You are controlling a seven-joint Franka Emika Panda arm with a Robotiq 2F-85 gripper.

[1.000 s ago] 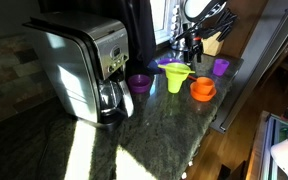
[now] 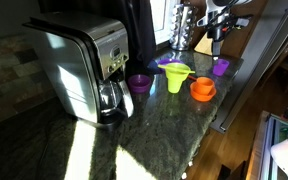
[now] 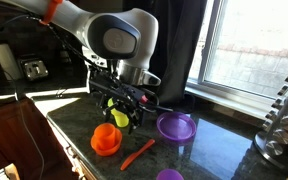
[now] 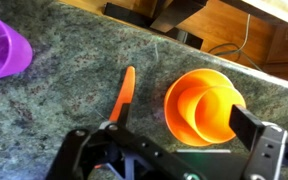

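My gripper is open above the counter, nothing between its fingers. Below it in the wrist view, an orange cup (image 4: 216, 112) leans inside an orange bowl (image 4: 174, 106). An orange utensil (image 4: 125, 92) lies left of the bowl, partly hidden by a finger. Farther left stands a purple cup (image 4: 6, 50), cut off by the frame. In exterior view 1, the gripper (image 2: 216, 46) hangs near that purple cup (image 2: 220, 67). A yellow-green cup (image 2: 174, 82) stands left of the bowl (image 2: 203, 94).
A coffee maker (image 2: 96, 70) stands at the left of the counter, beside a purple bowl (image 2: 139, 84). A purple plate (image 3: 176, 126) lies near the window, and a spice rack (image 3: 282, 120) stands at the right. The front of the counter (image 2: 149, 145) is clear.
In exterior view 1 my arm has moved to the right, away from above the yellow-green cup and toward the purple cup. The dishes have stayed in place.
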